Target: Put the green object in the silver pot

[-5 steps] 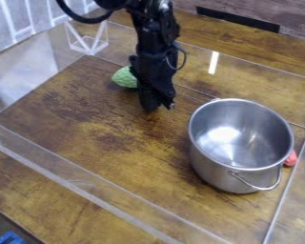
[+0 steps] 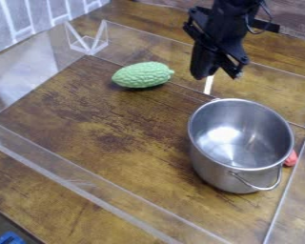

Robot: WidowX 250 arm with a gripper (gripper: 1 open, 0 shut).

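A bumpy green object (image 2: 144,75), long and rounded, lies on the wooden table toward the back left. The silver pot (image 2: 236,133) stands upright at the right with its mouth facing up, and the part of its inside that shows is bare. My black gripper (image 2: 217,72) hangs in the air at the upper right, behind the pot and to the right of the green object, apart from both. Its fingers are dark and small here, so how they stand is unclear. No green shows at them.
Clear plastic walls (image 2: 85,186) edge the work area. Something red (image 2: 292,157) sits against the pot's right side. The wooden table (image 2: 98,133) is otherwise bare at the left and in the middle.
My gripper has moved right and up, away from the green object, which is now in full view. The green object lies in about the same place; the pot has not moved.
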